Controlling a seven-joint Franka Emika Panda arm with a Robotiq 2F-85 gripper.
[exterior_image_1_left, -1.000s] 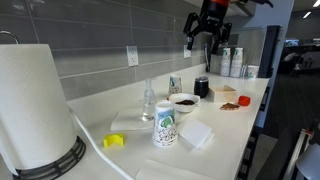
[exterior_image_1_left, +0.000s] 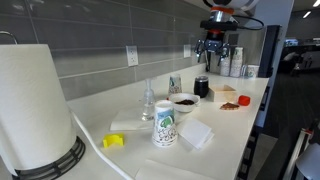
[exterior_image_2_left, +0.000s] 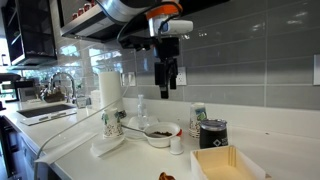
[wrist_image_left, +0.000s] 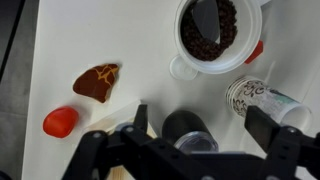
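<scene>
High over the counter, my gripper (exterior_image_1_left: 212, 52) stands open and empty. In the wrist view a dark jar (wrist_image_left: 186, 130) shows below and between the spread fingers, partly covered by the gripper body. From the side, that jar (exterior_image_2_left: 213, 138) rests upright on the counter, well below the fingertips. A white bowl (wrist_image_left: 181, 42) holding dark beans and a grey scoop lies ahead of the gripper in the wrist view. Beside the jar is a patterned white cup (wrist_image_left: 250, 97). An open tan box (exterior_image_2_left: 225, 163) stands close to the jar.
A brown toy slice (wrist_image_left: 95, 82) and a red round object (wrist_image_left: 60, 122) lie near the counter edge. A green-patterned canister (exterior_image_1_left: 164, 124), a clear bottle (exterior_image_1_left: 149, 102), a yellow block (exterior_image_1_left: 113, 140) and a paper towel roll (exterior_image_1_left: 35, 105) occupy the nearer part. Tiled wall (exterior_image_1_left: 100, 68) runs behind.
The gripper has moved away from the exterior view 1 camera, toward the jar's end of the counter, staying open. Objects on the counter have not moved.
</scene>
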